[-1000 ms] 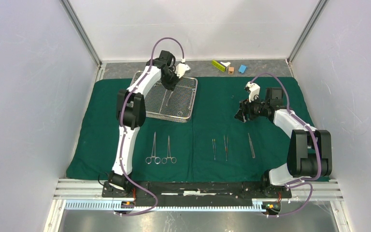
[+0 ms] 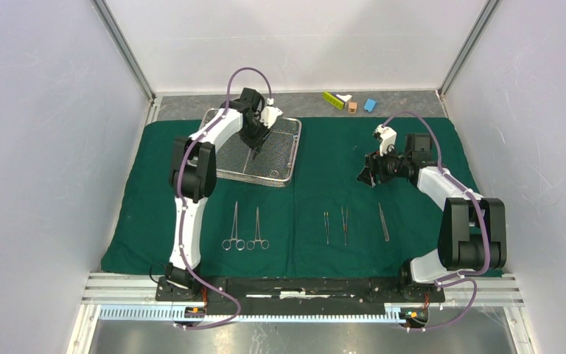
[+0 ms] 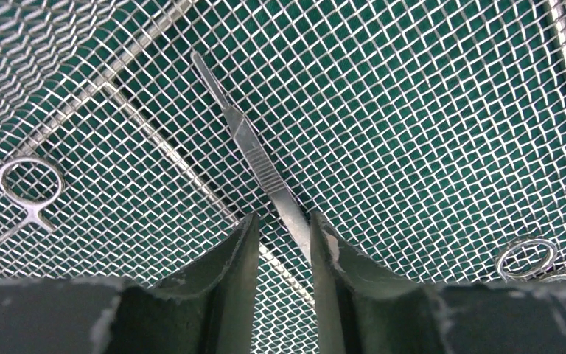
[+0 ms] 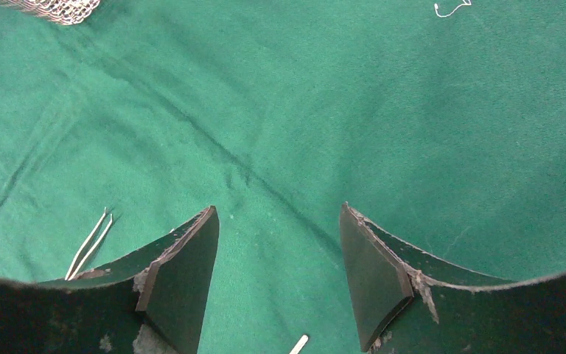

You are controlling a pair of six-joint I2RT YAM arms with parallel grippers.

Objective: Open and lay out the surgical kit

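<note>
A flat metal scalpel handle lies slanted on the wire mesh floor of the tray. My left gripper is part open over the handle's lower end, which shows between the fingertips and runs behind one finger. Whether the fingers touch it, I cannot tell. My right gripper stands open above bare green cloth, with nothing between its fingers. On the cloth lie two ring-handled clamps, two tweezers and another slim handle.
A thin divider bar runs alongside the scalpel handle in the tray. Ring handles of other instruments show at both sides. Small blocks lie on the grey strip at the back. The cloth's centre right is clear.
My left gripper has moved toward the near side of the tray and slightly left, closer over the scalpel handle. The right arm and the laid-out instruments have stayed put.
</note>
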